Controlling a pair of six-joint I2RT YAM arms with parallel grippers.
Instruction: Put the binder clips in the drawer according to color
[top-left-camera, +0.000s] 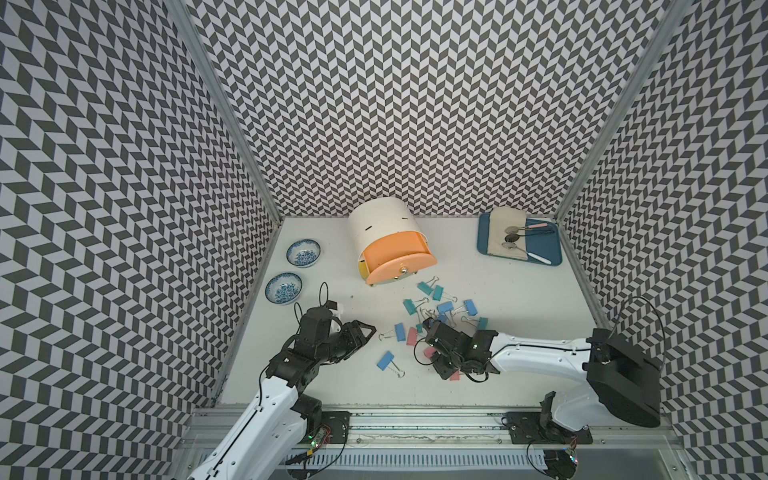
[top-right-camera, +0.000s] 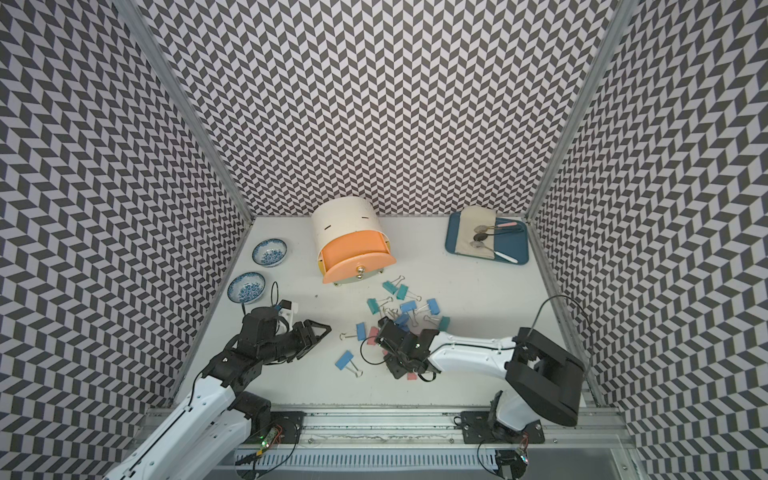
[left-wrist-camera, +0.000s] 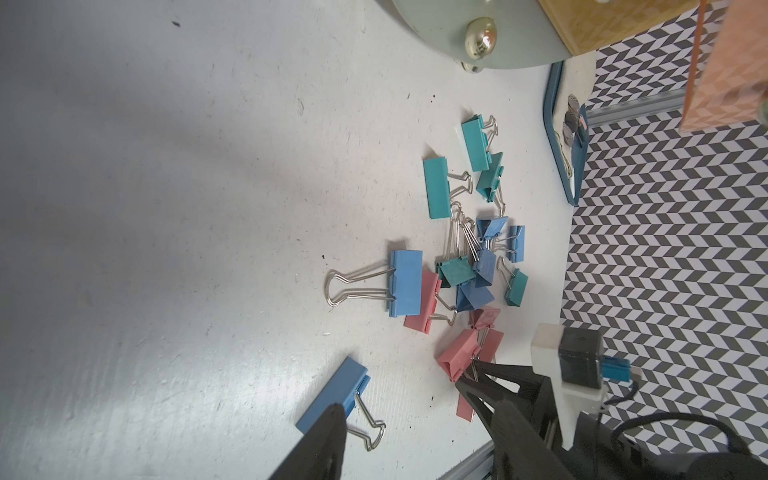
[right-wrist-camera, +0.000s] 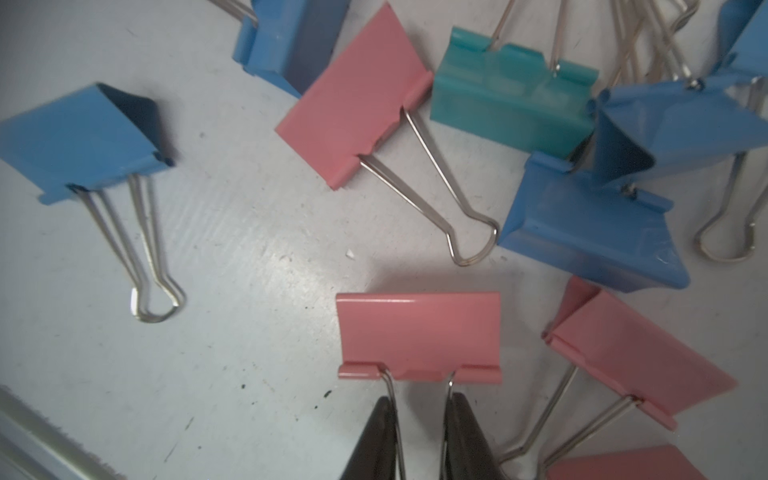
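Observation:
Blue, teal and pink binder clips lie in a loose cluster on the table, including a blue clip (left-wrist-camera: 405, 284) and a teal clip (left-wrist-camera: 437, 188). A white drum-shaped cabinet (top-left-camera: 376, 216) stands behind them with its orange drawer (top-left-camera: 400, 270) pulled out. My left gripper is open and empty above the table, left of the cluster. My right gripper is over a pink clip (right-wrist-camera: 420, 328) at the front of the cluster, its fingers narrowly apart at the clip's wire handles; whether they touch it is unclear.
Two patterned bowls (top-left-camera: 284, 289) (top-left-camera: 304, 253) sit at the left. A blue tray (top-left-camera: 544, 252) with a cloth and cutlery is at the back right. The table between bowls and clips is mostly clear, as is its right middle.

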